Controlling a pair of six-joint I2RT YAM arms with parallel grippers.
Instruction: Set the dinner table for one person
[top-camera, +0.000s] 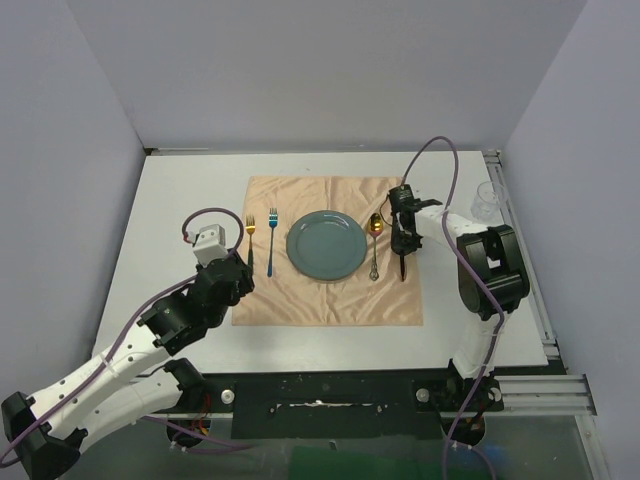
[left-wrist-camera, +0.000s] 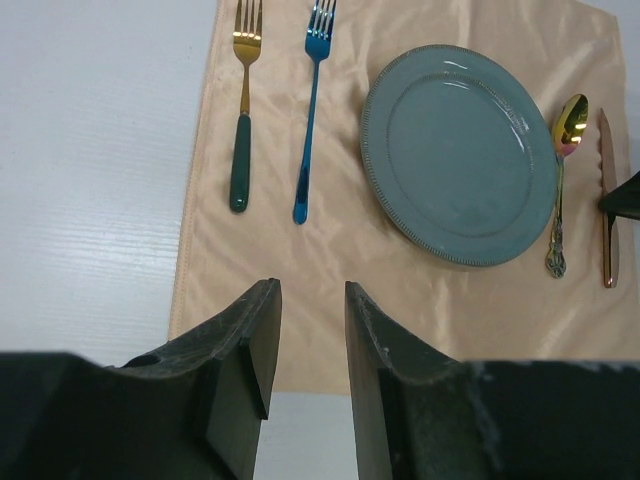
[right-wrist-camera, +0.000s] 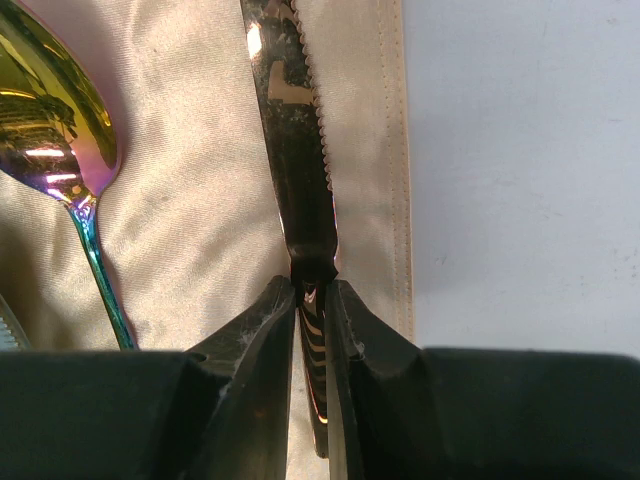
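Note:
My right gripper is shut on the knife near where its blade meets the handle. The knife, with a serrated edge, is at the right side of the beige placemat, low over or on the cloth; which of these, I cannot tell. A rainbow-coloured spoon lies left of it, beside the grey-green plate in the mat's middle. Left of the plate lie a blue fork and a gold fork with a green handle. Over the mat's lower left, my left gripper stands open and empty.
A clear glass stands on the white table right of the placemat, beyond my right arm. Bare table lies left of the mat and along its front.

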